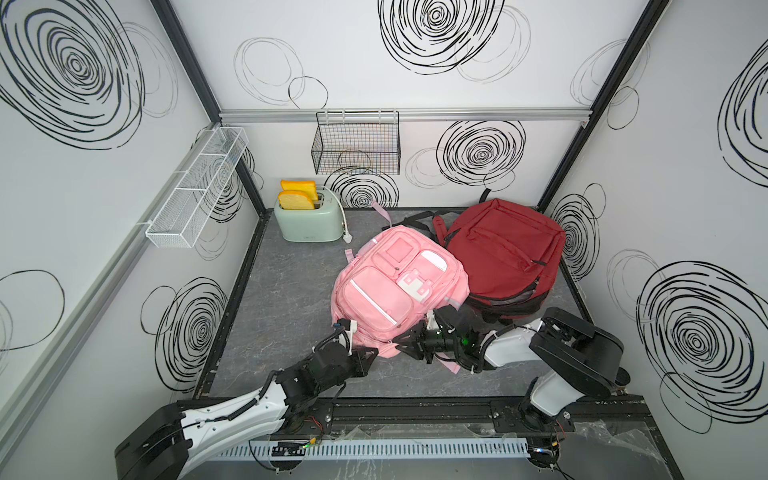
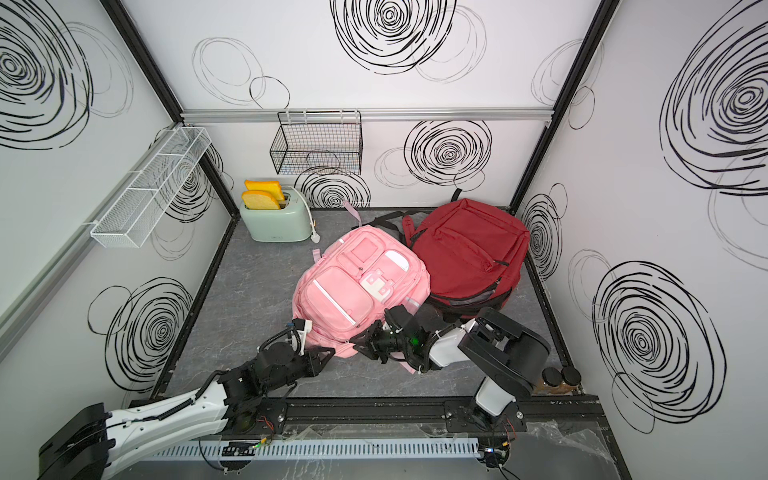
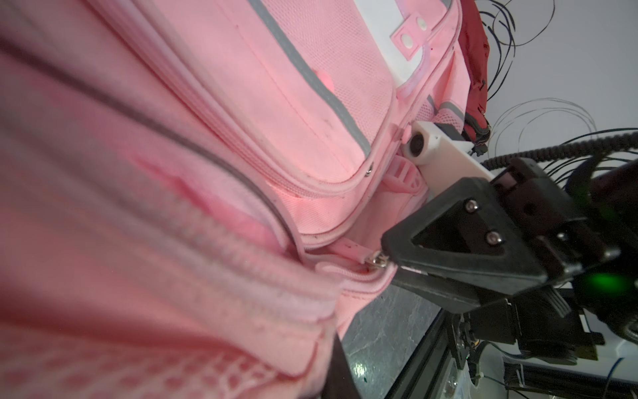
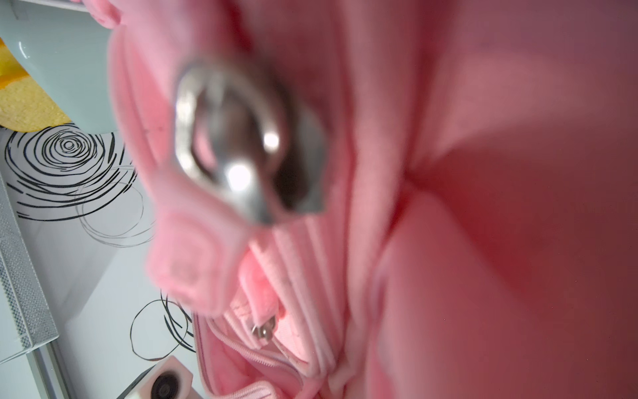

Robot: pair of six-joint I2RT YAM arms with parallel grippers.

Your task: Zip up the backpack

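The pink backpack [image 1: 392,280] lies face up, with both grippers at its near edge. My left gripper [image 1: 361,356] is shut at the lower left corner; whether fabric is between its fingers is hidden. My right gripper [image 1: 404,344] sits just to the right, at the zipper [image 3: 376,259]. In the left wrist view its fingertips are at a metal zipper pull; another looms large and blurred in the right wrist view [image 4: 236,146].
A red backpack [image 1: 504,248] lies at the back right. A mint toaster [image 1: 310,224] with two yellow slices stands at the back left. Wire baskets hang on the walls. The table's left part is clear in front of the toaster.
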